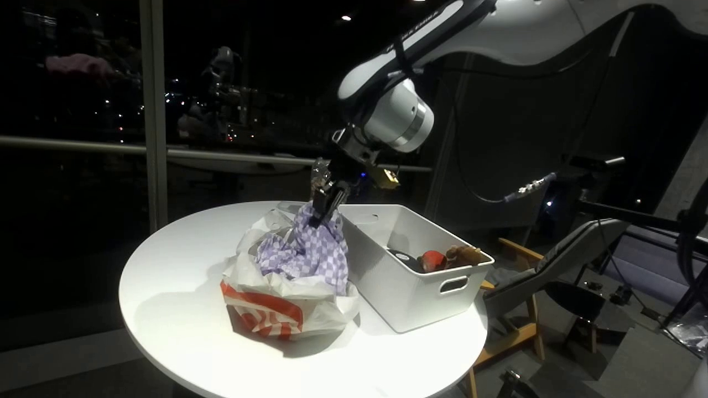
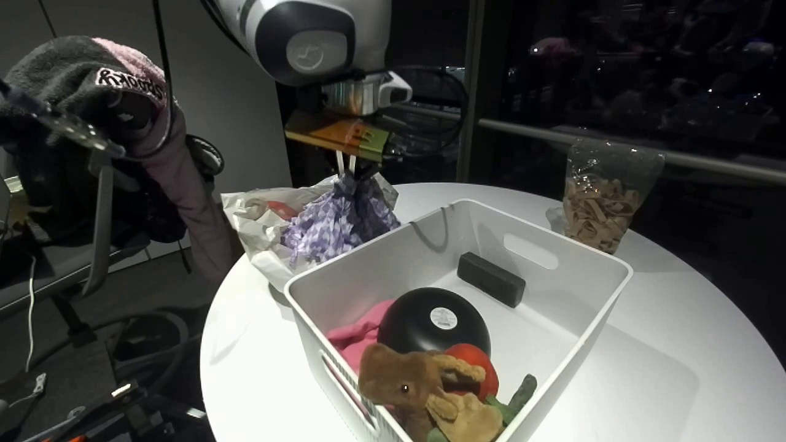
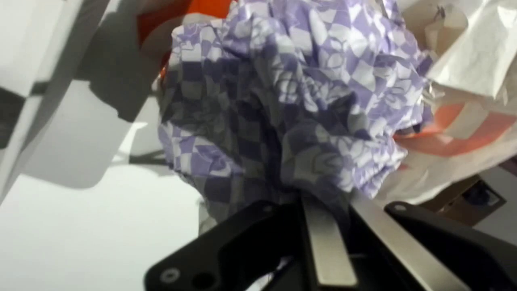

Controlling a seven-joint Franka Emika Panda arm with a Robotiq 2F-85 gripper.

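Observation:
A purple and white checkered cloth is pinched in my gripper, whose two metal fingers have closed on a gathered fold of it. In exterior view 1 the cloth is drawn up to a peak under the gripper. Its lower part still hangs within or over the crumpled white paper bag, which has red-orange markings. Exterior view 2 shows the cloth bunched below the fingertips, behind the white bin's rim. How much cloth lies deeper in the bag is hidden.
Right beside the bag stands a white bin holding a black bowl, a brown plush toy, a red ball, pink fabric and a dark block. A clear bag of brown pieces stands near the table's far edge.

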